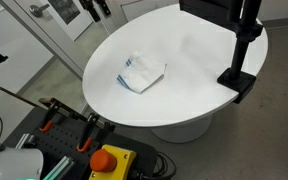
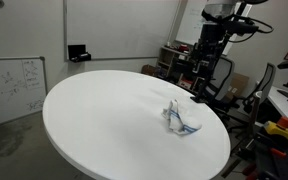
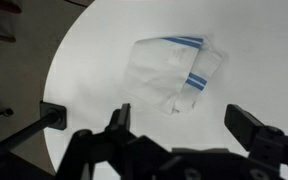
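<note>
A white cloth with blue stripes point(image 3: 164, 75) lies loosely folded on the round white table point(image 3: 259, 55). In the first exterior view the cloth point(image 1: 142, 74) is left of the table's middle; in the second the cloth point(image 2: 181, 118) looks crumpled, with part of it raised. My gripper is open, its two dark fingers wide apart with nothing between them. The cloth appears beyond the fingertips in the wrist view, apart from them. At the top edge of the first exterior view only the gripper's end point(image 1: 95, 8) shows.
A black stand point(image 1: 236, 82) is fixed at the table's edge, and its base point(image 3: 54, 115) shows at the left in the wrist view. An orange-red button on a yellow box point(image 1: 104, 161) sits near the robot's base. Most of the tabletop is bare.
</note>
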